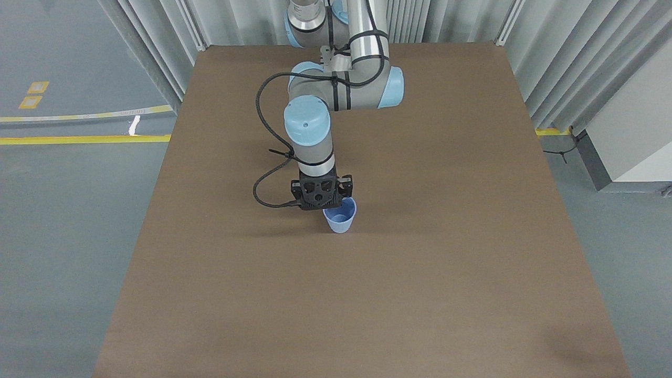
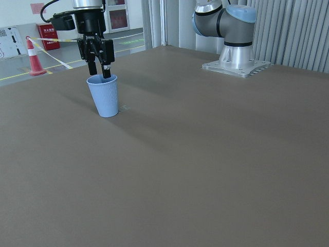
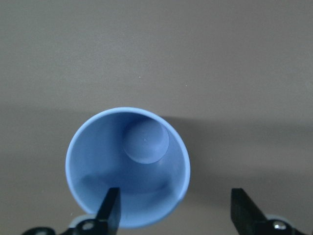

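A light blue ribbed plastic cup [image 2: 104, 100] stands on the brown table [image 1: 441, 264], just below the gripper [image 2: 98, 71]; in the front view the cup [image 1: 340, 220] is partly hidden by the gripper's housing. In the wrist view I look down into the empty cup [image 3: 128, 161]. My gripper stands open, one finger over the cup's near rim area, the other to the right over bare table. Whether either finger touches the cup, I cannot tell.
The arm's base [image 2: 234, 64] sits at the table's back edge, with curtains behind. The rest of the tabletop is bare. A traffic cone [image 2: 36, 64] and red box stand on the floor beyond the table.
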